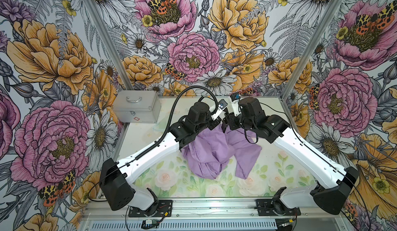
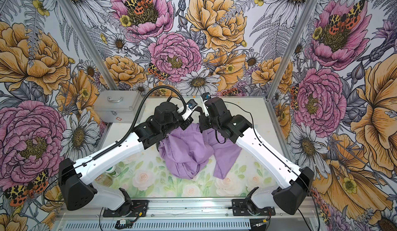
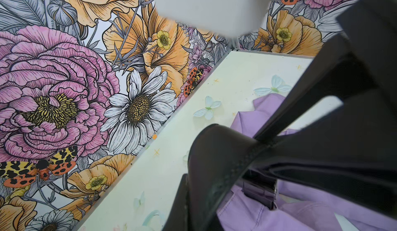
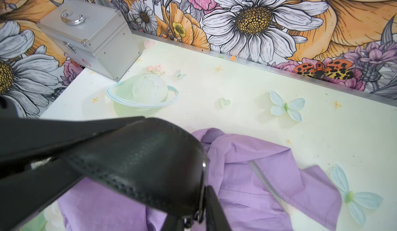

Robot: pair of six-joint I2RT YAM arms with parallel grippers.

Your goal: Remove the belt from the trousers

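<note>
The purple trousers (image 1: 211,152) lie crumpled on the middle of the table. A black leather belt (image 4: 140,164) with stitched edges is raised above them, bent in a broad curve that fills much of both wrist views. My left gripper (image 1: 215,124) is shut on the belt, though the belt (image 3: 231,160) covers most of its fingers in the left wrist view. From the right, my right gripper reaches in, partly open, with the belt's edge and a thin metal piece between its fingers. A dark glossy strip (image 3: 260,191) shows against the trousers below the belt.
A silver metal case (image 1: 136,106) stands at the back left corner. The grippers are very close together over the trousers. The table (image 4: 248,115) is bare behind the trousers and along its right side.
</note>
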